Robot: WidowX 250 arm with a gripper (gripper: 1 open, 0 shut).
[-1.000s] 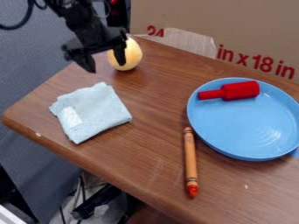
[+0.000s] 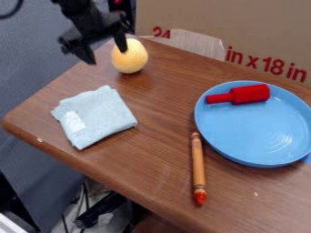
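The black gripper [image 2: 105,47] is in the upper left, its fingers apart and pointing down, just left of and above a pale yellow ball [image 2: 129,59] on the wooden table [image 2: 145,168]. A folded light-blue cloth [image 2: 94,116] lies on the left. On the right a blue plate [image 2: 255,136] holds a red cylindrical object with a handle [image 2: 248,94]. An orange crayon-like stick [image 2: 198,166] lies beside the plate.
A cardboard box [image 2: 243,32] with red printing stands behind the table. The table's left edge drops to a grey floor area. The middle of the table, between cloth and plate, is clear.
The gripper has risen a little and shifted slightly left over the last second. The objects on the table have not visibly moved.
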